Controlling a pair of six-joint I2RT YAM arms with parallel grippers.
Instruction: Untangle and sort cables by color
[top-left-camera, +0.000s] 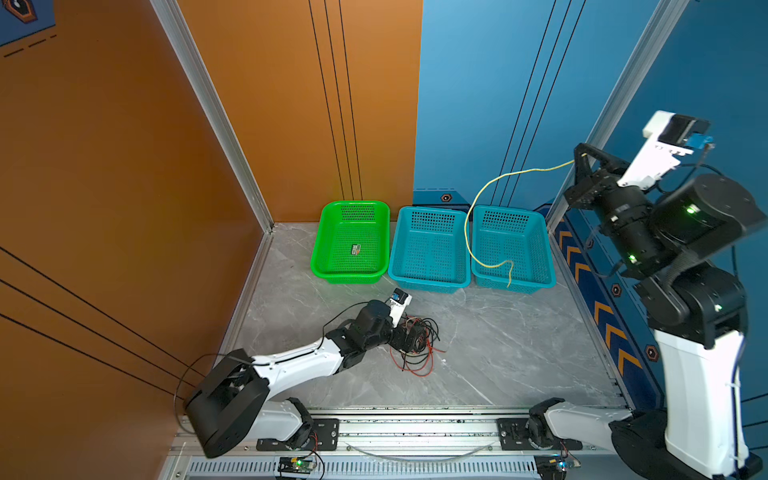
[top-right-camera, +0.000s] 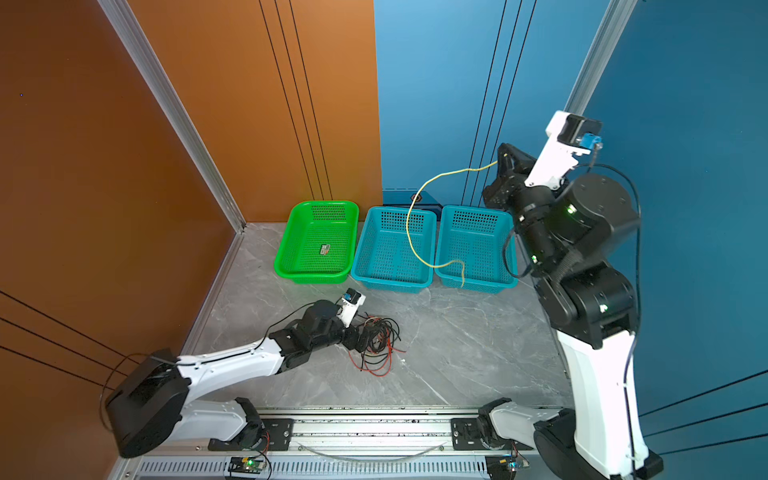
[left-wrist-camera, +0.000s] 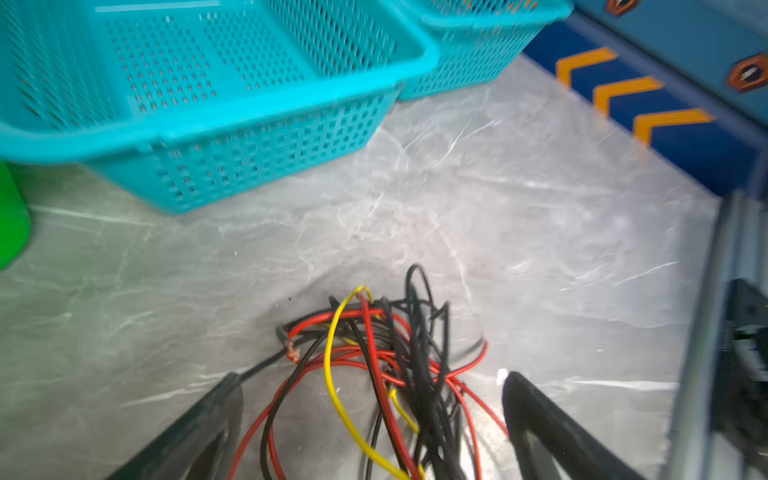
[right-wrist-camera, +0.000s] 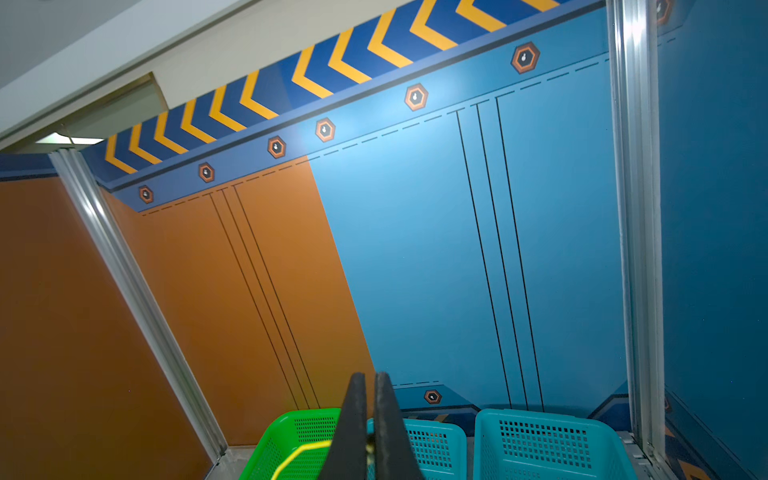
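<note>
A tangle of black, red and yellow cables (left-wrist-camera: 376, 360) lies on the table below the baskets. My left gripper is over it, open, its fingers either side of the tangle. High at the right, my right gripper is shut on the end of a yellow cable (top-left-camera: 477, 196), which hangs in a long curve down to the blue baskets, its free end near the front edge of the right one. Along the back stand a green basket (top-left-camera: 323, 268), a middle blue basket (top-left-camera: 428, 281) and a right blue basket (top-left-camera: 520, 284).
The grey marble table (top-left-camera: 520, 352) is clear right of the tangle. Orange and blue walls enclose the sides and back. A small label lies in the green basket.
</note>
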